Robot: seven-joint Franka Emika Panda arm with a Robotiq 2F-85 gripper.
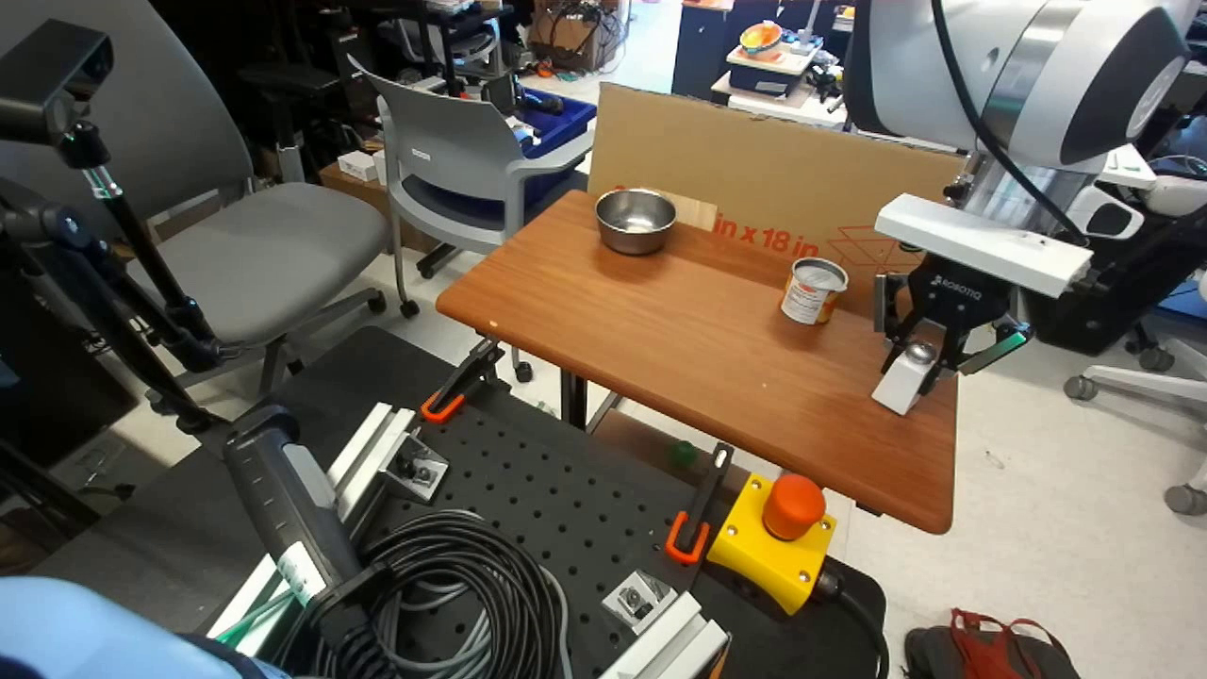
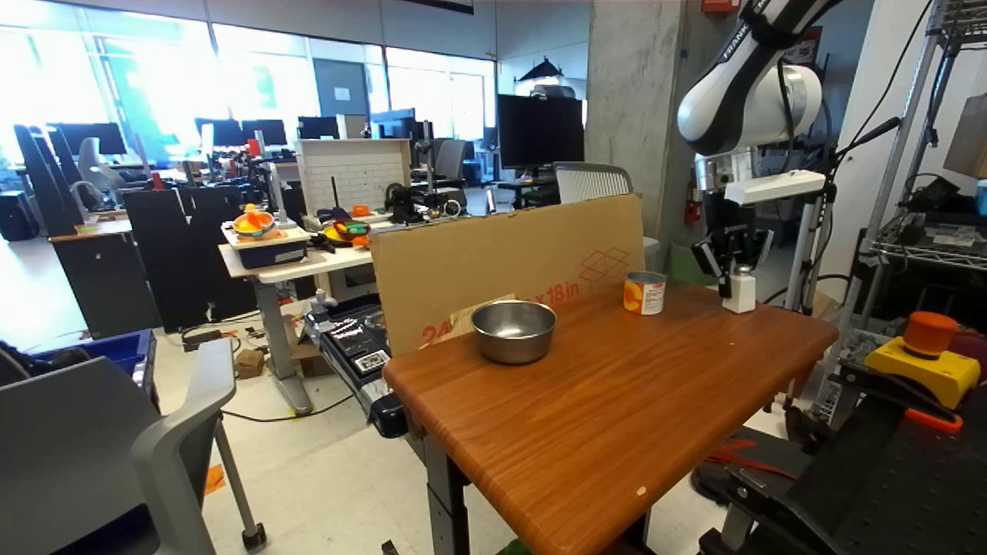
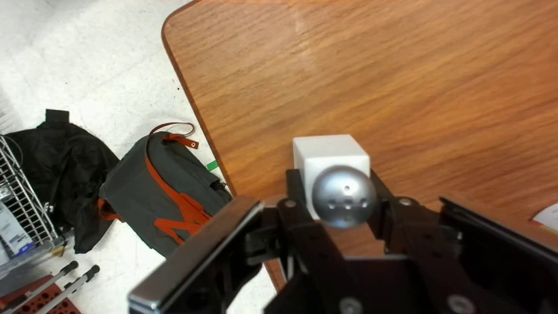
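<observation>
A white, square-sided shaker [image 1: 899, 386] with a domed metal top is held at the right end of the wooden table [image 1: 679, 328]. My gripper is shut on its upper part, one finger on either side. Holes in the metal cap [image 3: 344, 198] face the wrist camera. In the second exterior view the shaker [image 2: 739, 293] looks upright, its base at or very near the tabletop; contact is hard to tell. An opened can [image 1: 812, 292] stands nearby, towards the back edge. Far along the table sits an empty-looking steel bowl [image 1: 636, 222].
An upright cardboard sheet [image 2: 509, 264] lines the table's back edge. The table's end lies close to the shaker, with a grey backpack [image 3: 162, 183] on the floor beyond. Mid-table is bare.
</observation>
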